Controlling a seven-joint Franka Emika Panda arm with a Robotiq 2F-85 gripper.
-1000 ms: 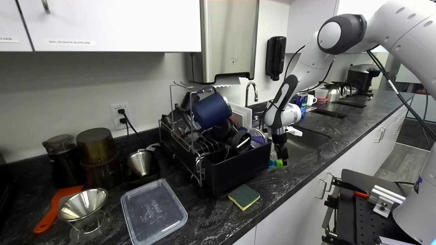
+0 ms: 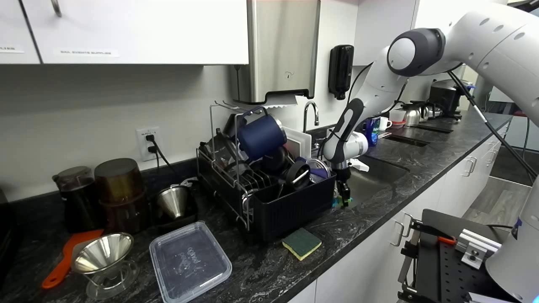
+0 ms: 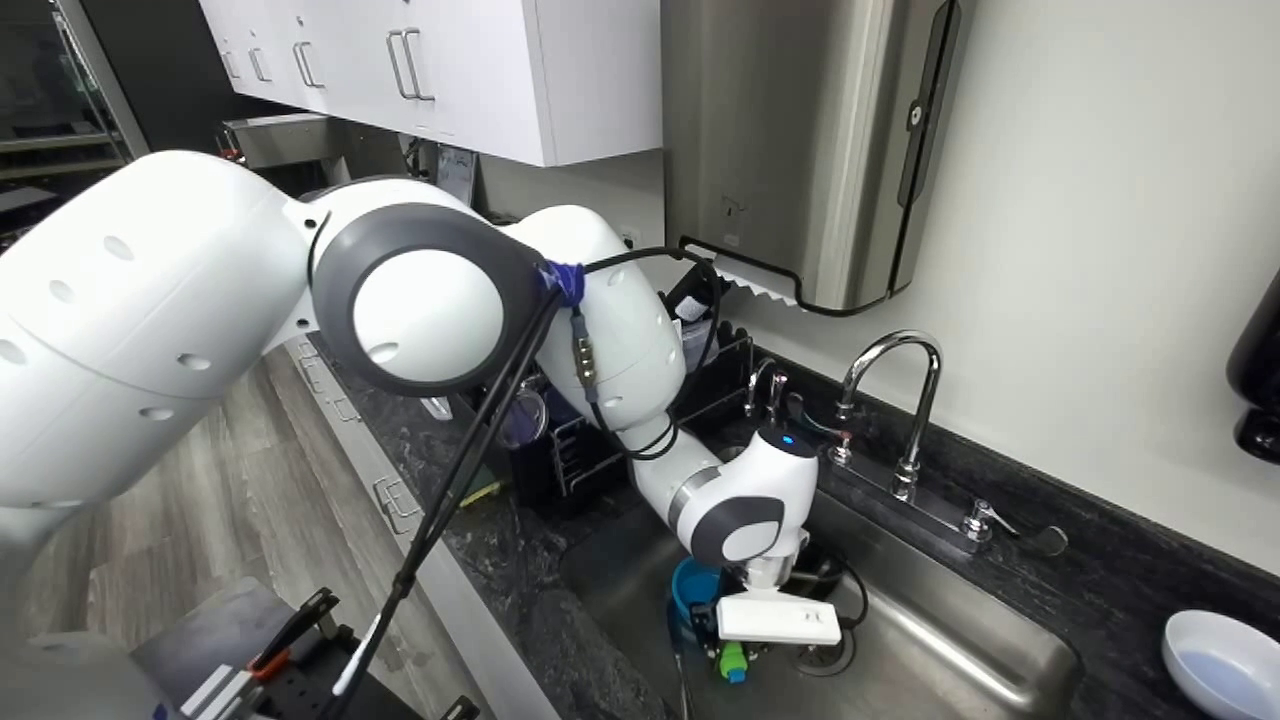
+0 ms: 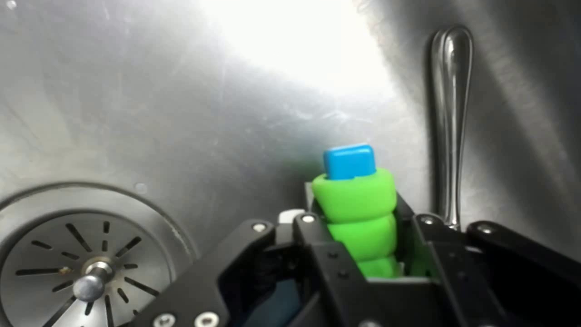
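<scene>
In the wrist view my gripper is shut on a ridged green object (image 4: pixel 356 199) with a blue tip (image 4: pixel 349 161). The fingers stand on either side of it, and its lower part is hidden between them. Exterior view 2 shows this green object (image 3: pixel 732 659) under the white wrist housing, low in the steel sink (image 3: pixel 960 648). In exterior view 1 the gripper (image 2: pixel 345 199) reaches down at the sink's near end, just right of the dish rack. Whether the object touches the sink floor cannot be told.
A metal utensil handle (image 4: pixel 452 109) lies right of the fingers, the drain strainer (image 4: pixel 92 272) to their left. A blue cup (image 3: pixel 693 584) sits close by in the sink. The loaded black dish rack (image 2: pixel 295 212) and a sponge (image 2: pixel 302 242) occupy the counter.
The arm has come down a little and shifted slightly left in exterior view 1. Less of the green object shows there, beside the fingers. The rack and counter items are unmoved.
</scene>
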